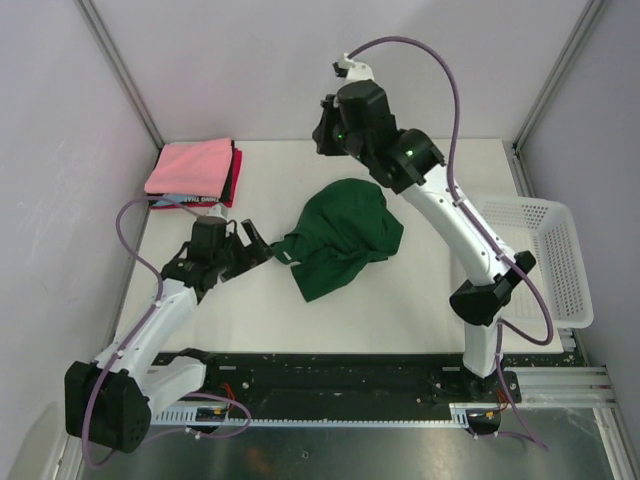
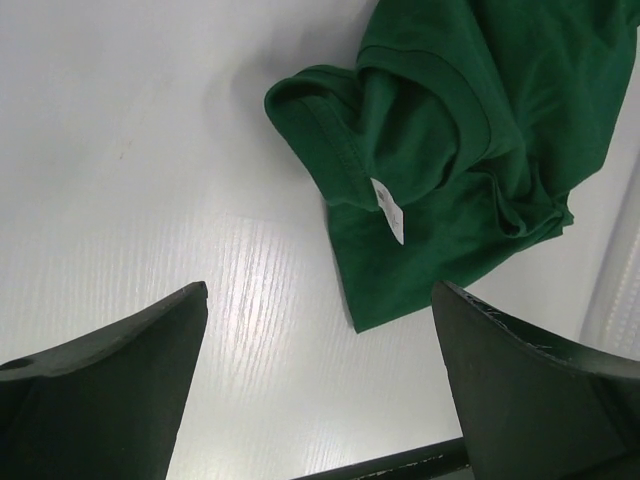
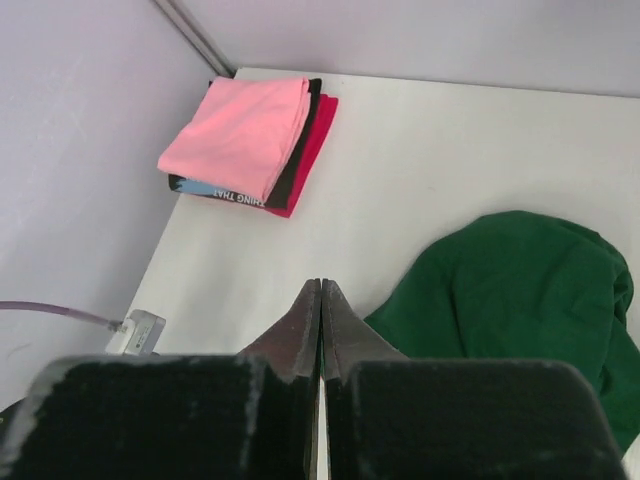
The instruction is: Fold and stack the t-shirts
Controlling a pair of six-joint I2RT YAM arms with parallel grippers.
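The green t-shirt point(image 1: 345, 230) lies crumpled in the middle of the white table, its sleeve end with a white label point(image 2: 388, 209) towards the left arm. High above the shirt's far side is my right gripper point(image 1: 325, 142). In the right wrist view its fingertips point(image 3: 338, 318) meet with nothing between them, and the shirt is below and apart from them. My left gripper point(image 1: 258, 243) stands open just left of the sleeve, empty, its two fingers point(image 2: 110, 390) wide apart. A pile of folded shirts, a pink one point(image 3: 240, 135) on top, sits at the back left.
Under the pink shirt show a black shirt point(image 3: 298, 150) and a red shirt point(image 3: 318, 140). A white basket point(image 1: 575, 255) stands on the right, partly behind my right arm. The table's front left and back middle are bare.
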